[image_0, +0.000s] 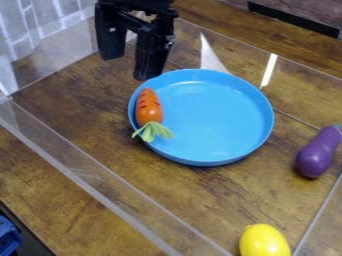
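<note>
The black gripper (131, 50) hangs over the back left of the table, open, its two fingers apart and nothing visible between them. Just below and right of it lies a blue plate (214, 120), with an orange toy carrot (150, 108) on its left side, green leaves toward the front.
A purple eggplant (315, 152) lies right of the plate and a yellow lemon (263, 240) at the front right. A white triangular patch of glare shows on the clear wall behind the plate. Clear walls edge the wooden table (80, 170); a blue item (11, 238) sits at the lower left corner.
</note>
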